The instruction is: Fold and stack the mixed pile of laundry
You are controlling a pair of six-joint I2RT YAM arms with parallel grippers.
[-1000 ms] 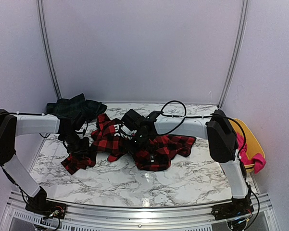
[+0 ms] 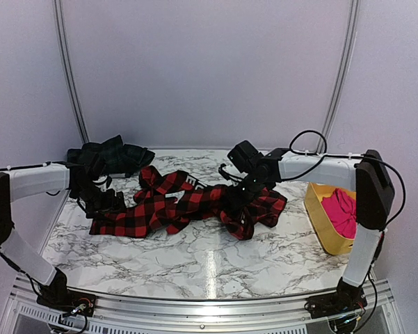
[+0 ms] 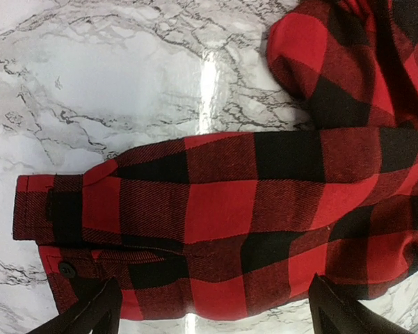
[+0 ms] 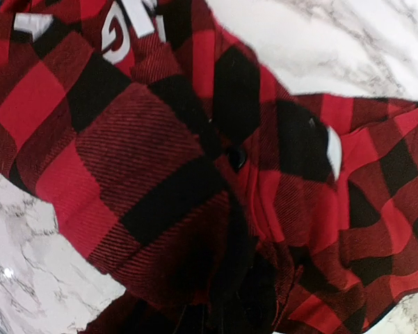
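A red and black checked shirt (image 2: 149, 216) with white lettering lies spread and rumpled across the middle of the table, one strip stretched toward the left, with a button visible in the left wrist view. My left gripper (image 2: 104, 205) is open just above that left end (image 3: 215, 271). My right gripper (image 2: 236, 195) is down at the shirt's right part, shut, its tips largely hidden in the dark folds at the bottom of the right wrist view (image 4: 153, 174); whether cloth is between them is hard to see.
A dark green checked cloth (image 2: 111, 154) lies at the back left. A yellow bin (image 2: 320, 229) holding pink cloth (image 2: 337, 212) stands at the right. The marble table (image 2: 195, 268) is clear along the front.
My right arm has moved to the right, the shirt's left strip now lying straighter and longer. My left gripper has shifted slightly left and up.
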